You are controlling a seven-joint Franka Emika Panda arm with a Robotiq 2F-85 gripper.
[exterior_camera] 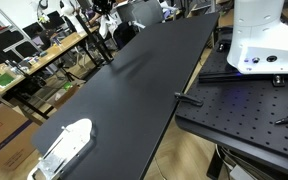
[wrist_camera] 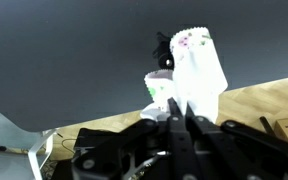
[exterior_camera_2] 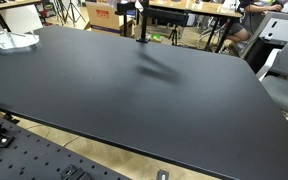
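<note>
A white cloth (wrist_camera: 199,68) with small pink and green printed spots fills the middle of the wrist view. My gripper is shut on it; the cloth hangs to either side of the dark fingertips. Part of the grip is covered by the fabric. In exterior view 2 the gripper (exterior_camera_2: 143,38) is not seen; a dark stand shows at the black table's (exterior_camera_2: 154,95) far edge. In exterior view 1 it is hard to make out among the clutter at the table's far end.
A white tray-like object (exterior_camera: 66,147) lies at one end of the table, far from the gripper. Most of the tabletop is bare. Beyond its edge are a wooden floor (wrist_camera: 259,97), chairs (exterior_camera_2: 281,60) and a cardboard box (exterior_camera: 6,132).
</note>
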